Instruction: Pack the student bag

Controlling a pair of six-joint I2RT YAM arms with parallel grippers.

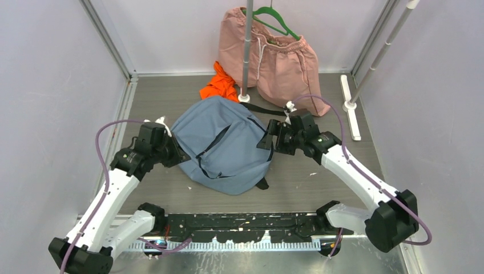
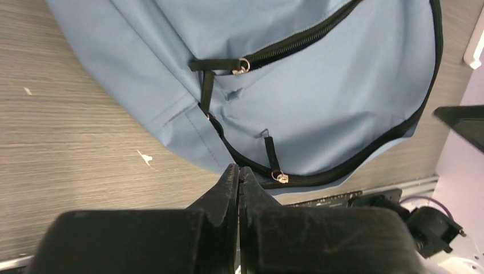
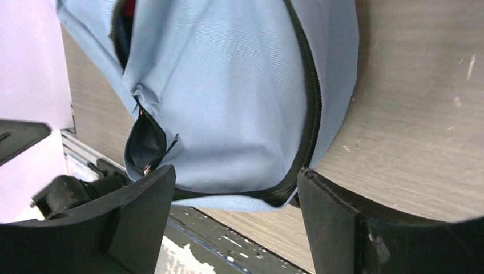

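Note:
A blue-grey backpack (image 1: pixel 228 142) lies flat on the wooden floor between both arms, its black zippers showing. In the left wrist view, one zipper (image 2: pixel 308 37) with a cord pull crosses the fabric, and a second zipper pull (image 2: pixel 273 154) lies near the lower edge. My left gripper (image 1: pixel 185 157) is at the bag's left edge, shut, with nothing visible between its fingers. Over the right edge, my right gripper (image 1: pixel 263 144) stands open. In the right wrist view, the bag's fabric (image 3: pixel 228 114) and curved edge zipper (image 3: pixel 311 97) lie beneath the parted fingers (image 3: pixel 157 197); nothing is held.
Pink trousers (image 1: pixel 285 68) hang on a green hanger (image 1: pixel 274 17) at the back. Orange cloth (image 1: pixel 220 83) lies beside the white pole base (image 1: pixel 244 98). A white bar (image 1: pixel 350 108) rests on the floor at right. Floor in front of the bag is clear.

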